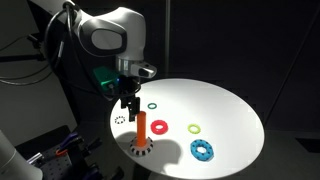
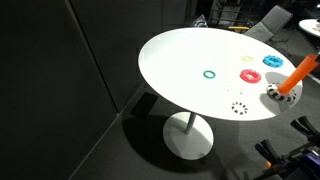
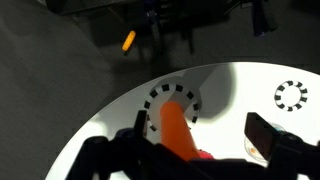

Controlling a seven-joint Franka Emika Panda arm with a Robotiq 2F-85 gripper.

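Observation:
An orange post stands upright on the white round table, with a black-and-white ring around its foot. My gripper is just above and a little left of the post's top. In the wrist view its dark fingers are well apart, with the orange post showing between them and nothing clearly gripped. I cannot make out a separate orange ring.
On the white table lie a red ring, a yellow-green ring, a blue ring, a green ring and a small checkered ring. The table's right side is clear.

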